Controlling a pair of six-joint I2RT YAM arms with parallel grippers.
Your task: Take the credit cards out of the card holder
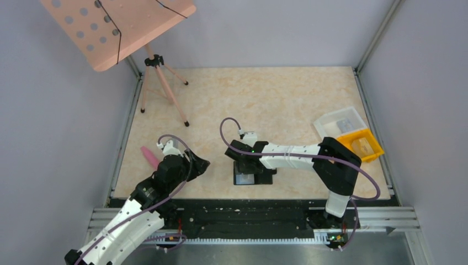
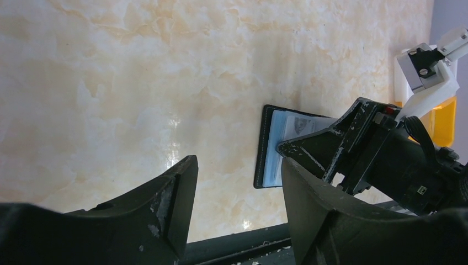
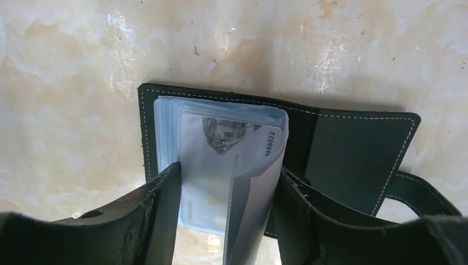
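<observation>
The dark green card holder [image 3: 359, 149] lies opened flat on the table, its clear sleeves stacked on one half. Inside them shows a pale card [image 3: 207, 176] with a diamond picture and printed digits. One sleeve's edge curls upward between the fingers of my right gripper, which is open above the stack, one finger to each side. The left wrist view shows the holder's sleeves [image 2: 275, 146] partly covered by the right gripper. My left gripper stands open and empty, left of the holder and apart from it.
A clear tray [image 1: 338, 122] and a yellow bin [image 1: 375, 144] sit at the right edge. A pink object [image 1: 149, 157] lies by the left arm, and a tripod [image 1: 168, 94] stands at the back left. The table's back middle is clear.
</observation>
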